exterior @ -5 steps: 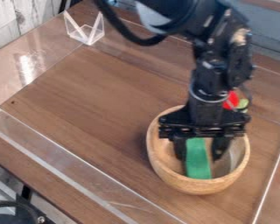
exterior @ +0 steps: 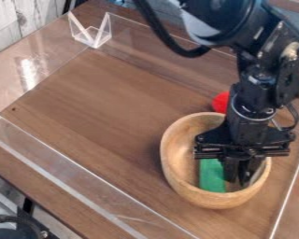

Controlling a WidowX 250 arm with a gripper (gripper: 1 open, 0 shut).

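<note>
A wooden bowl [exterior: 181,163] sits on the table toward the lower right, with a green object [exterior: 212,175] inside it. My gripper [exterior: 238,173] reaches down into the right part of the bowl, beside the green object. Its lower tips are partly hidden, and I cannot make out what is between them. A red object [exterior: 220,101] lies behind the bowl, partly hidden by the arm.
The wooden table [exterior: 90,112] is clear to the left and centre. A clear plastic piece [exterior: 91,31] stands at the back left. Transparent edge strips run along the table's sides.
My gripper has shifted right and lower into the bowl compared with about a second ago. The green object remains in the bowl.
</note>
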